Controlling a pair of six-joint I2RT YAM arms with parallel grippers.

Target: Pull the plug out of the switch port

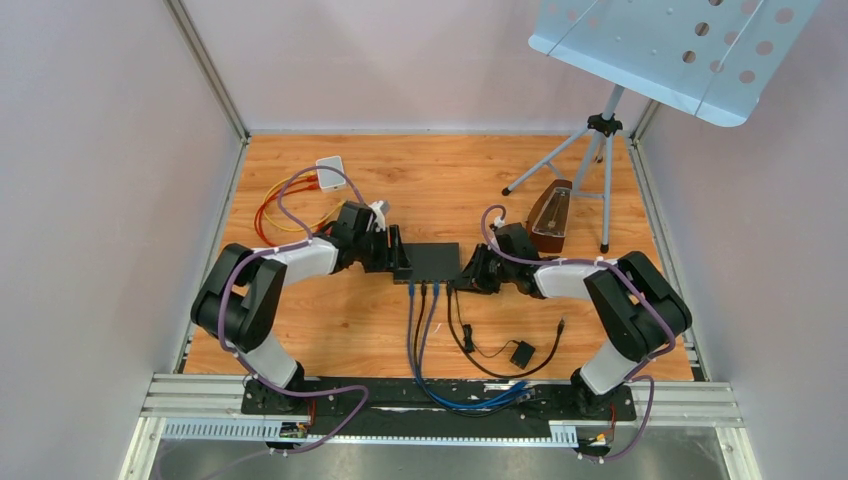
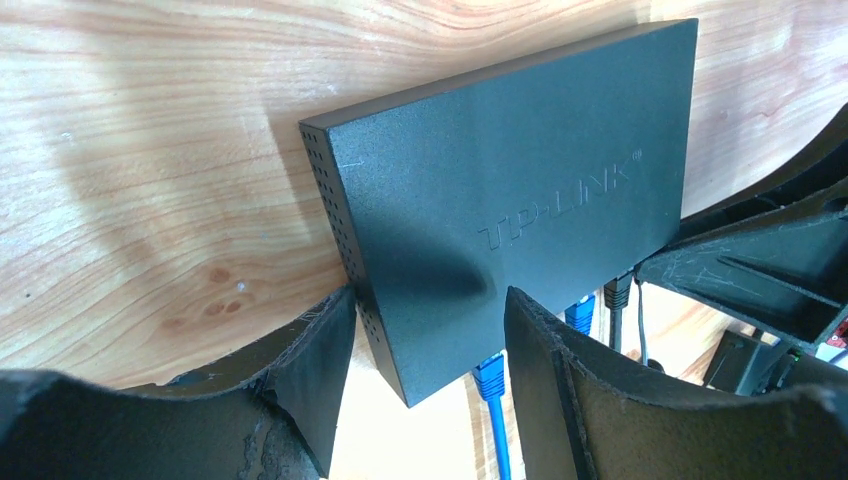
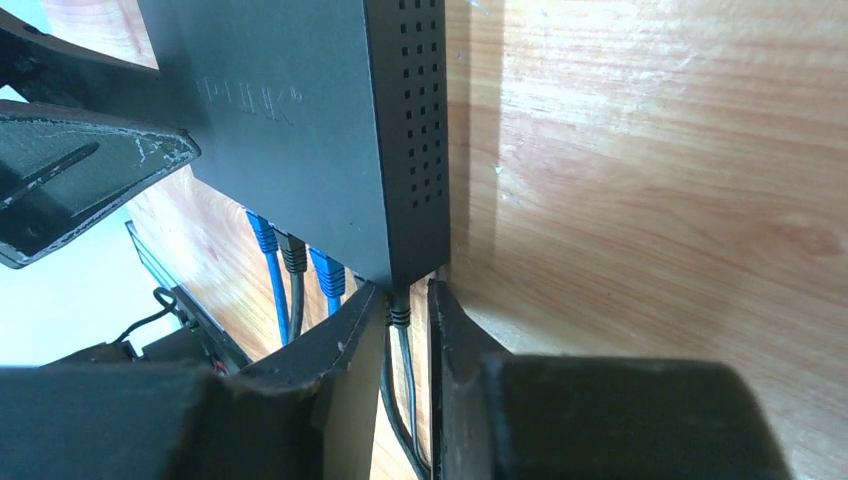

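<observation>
The black TP-Link switch (image 1: 432, 262) lies flat on the wood, its port side toward the front. In the right wrist view a thin black plug (image 3: 400, 305) sits at the switch's corner. The tips of my right gripper stand part open around it, a narrow gap showing. Blue plugs (image 3: 328, 275) and a black plug (image 3: 292, 254) remain seated farther along the port side. My left gripper is open at the switch's left end, one finger beside the vented side and the other by the front edge.
Cables (image 1: 417, 345) run from the ports to the front edge. A black adapter (image 1: 522, 354) lies at front right. Behind stand a metronome (image 1: 549, 217), a tripod stand (image 1: 597, 150) and a white box (image 1: 330, 174). Wood behind the switch is clear.
</observation>
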